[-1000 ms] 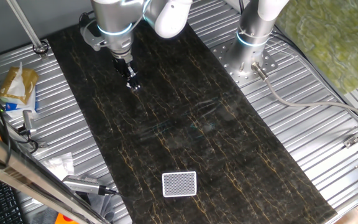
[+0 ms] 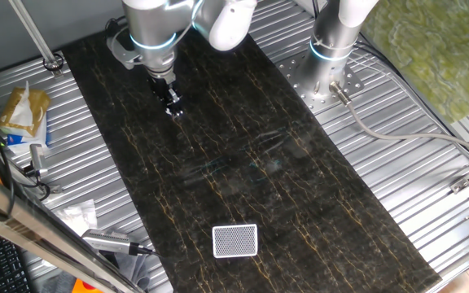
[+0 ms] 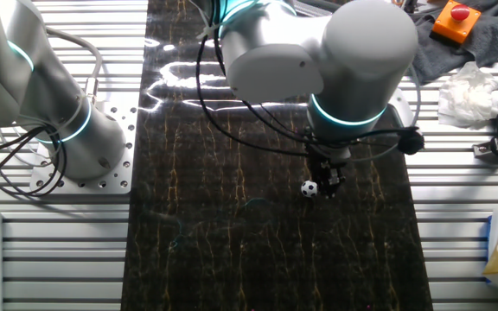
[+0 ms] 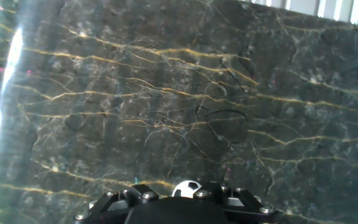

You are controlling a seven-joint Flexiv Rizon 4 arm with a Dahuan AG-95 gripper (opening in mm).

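Note:
A small black-and-white ball (image 3: 309, 188) shows right beside the fingertips of my gripper (image 3: 325, 183) in exterior view 2. In the wrist view, the ball (image 4: 186, 188) peeks up between the two fingers of the gripper. A gap separates it from the left finger, while its other edge meets or overlaps the right one. The fingers stand apart, so the gripper looks open; the ball's lower part is hidden. From exterior view 1, the gripper (image 2: 173, 109) hangs low over the far left of the dark mat, and the ball is hard to make out there.
A white mesh-bottomed tray (image 2: 235, 242) lies near the front of the dark marbled mat (image 2: 300, 203). Between it and the gripper the mat is clear. My own arm's base (image 2: 324, 81) stands right of the mat; a tissue pack (image 2: 24, 110) lies to the left.

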